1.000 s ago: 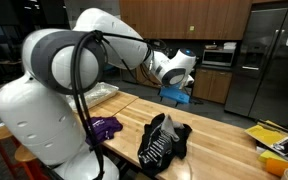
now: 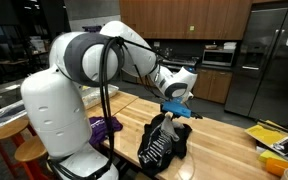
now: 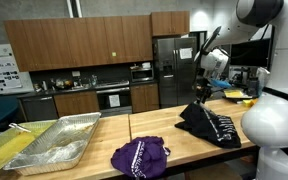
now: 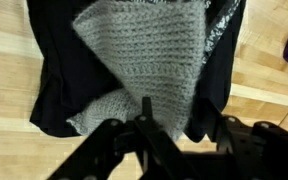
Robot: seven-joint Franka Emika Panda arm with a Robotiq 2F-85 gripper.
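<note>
A grey knitted cloth (image 4: 149, 45) lies bunched over a black cloth (image 4: 54, 75) in the wrist view. In the first exterior view, the black cloth (image 2: 156, 150) is heaped on the wooden table, with the grey cloth (image 2: 168, 126) rising as a peak at its top. My gripper is over the near end of the grey cloth, its fingers apart with grey fabric showing in the gap. From outside, the gripper (image 2: 176, 108) hangs at the peak; whether the fingertips touch the cloth cannot be made out.
A purple cloth (image 3: 141, 158) lies on the table, apart from the heap. Metal trays (image 3: 52, 142) stand beyond it. Yellow and orange items (image 2: 274, 140) sit at the far right edge. Bare tabletop (image 2: 219, 150) lies right of the heap.
My arm has come down and slightly right, bringing the gripper from above the heap to the grey peak. The cloths look unmoved.
</note>
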